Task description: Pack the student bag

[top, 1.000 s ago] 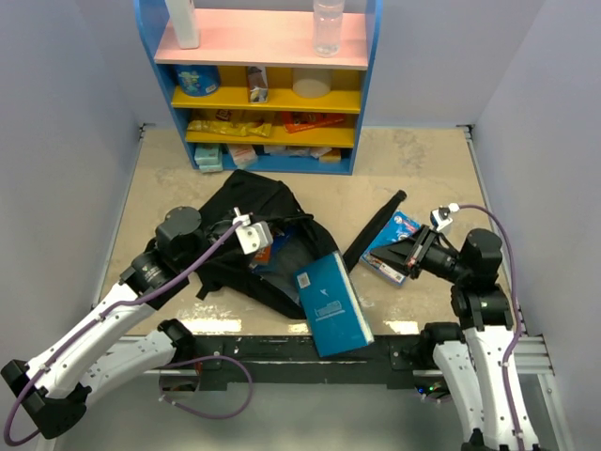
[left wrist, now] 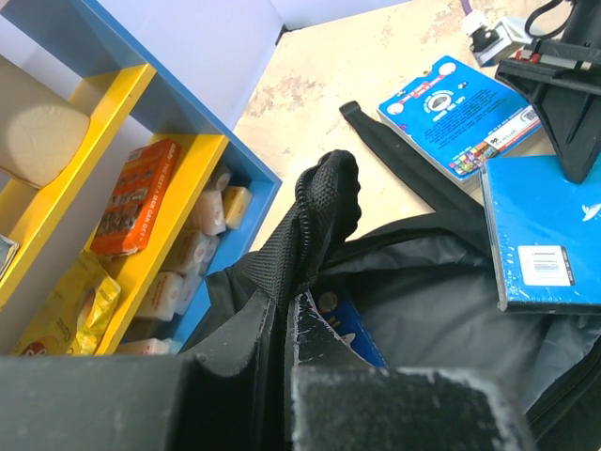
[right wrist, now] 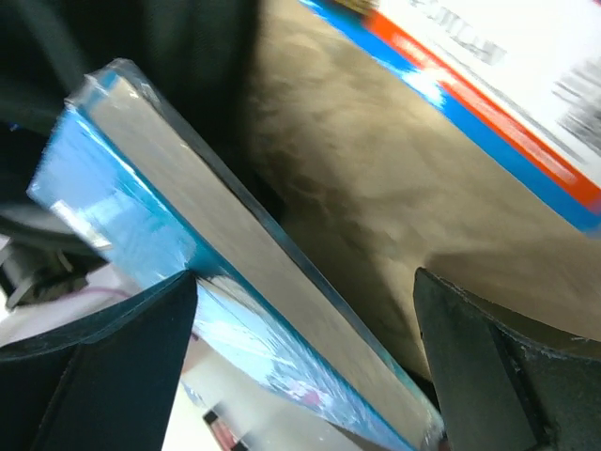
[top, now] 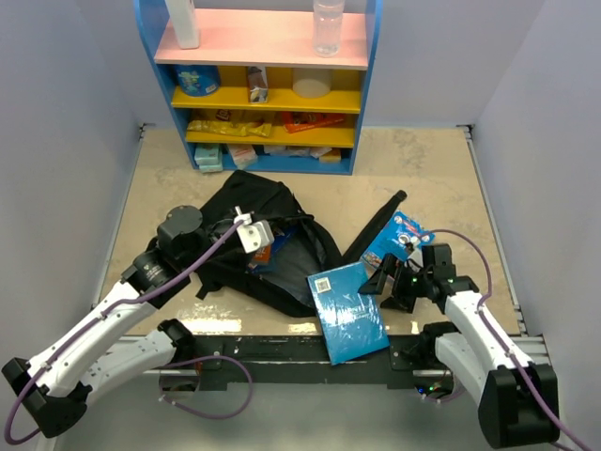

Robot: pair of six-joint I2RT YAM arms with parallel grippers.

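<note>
The black bag (top: 291, 268) lies open on the table, with a blue item (left wrist: 347, 324) and something orange inside. In the left wrist view my left gripper is shut on the black mesh edge of the bag (left wrist: 324, 211), which stands up from its fingers. A blue book (top: 347, 315) rests against the bag's right front side and overhangs the table's front edge. My right gripper (top: 372, 280) is open at the book's upper right corner. In the right wrist view the book's page edge (right wrist: 254, 258) passes between the parted fingers.
A second blue book (top: 399, 230) lies right of the bag beside a black strap (top: 383, 224). Behind stands a blue shelf unit (top: 371, 85) with snacks, a bottle (top: 327, 26) and other goods. Bare table shows at the back right.
The blue book has shifted right and lies flatter, its page side no longer showing from above. My right gripper moved left and frontward to its corner. The left arm stayed still.
</note>
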